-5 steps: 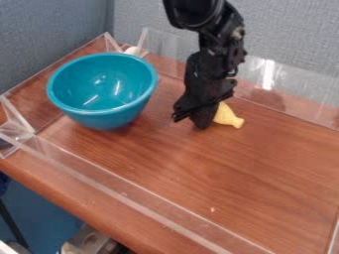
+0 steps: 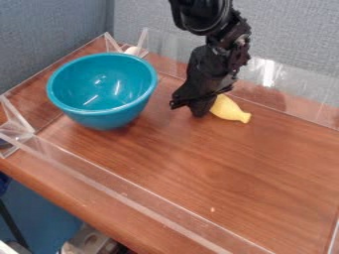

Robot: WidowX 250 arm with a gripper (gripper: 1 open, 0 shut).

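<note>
My black gripper (image 2: 188, 103) is low over the wooden surface, just right of the bowl, shut, with nothing seen between its fingers. A yellow object (image 2: 232, 112), like a small toy, lies on the wood just right of the gripper, partly behind it. A turquoise bowl (image 2: 101, 90) stands at the left of the tray.
Clear plastic walls (image 2: 139, 198) edge the wooden tray floor (image 2: 225, 189). A small white object (image 2: 135, 51) is behind the bowl. The middle and front right of the floor are clear.
The gripper has shifted slightly left and up in the view, uncovering more of the yellow object. The bowl has not visibly moved.
</note>
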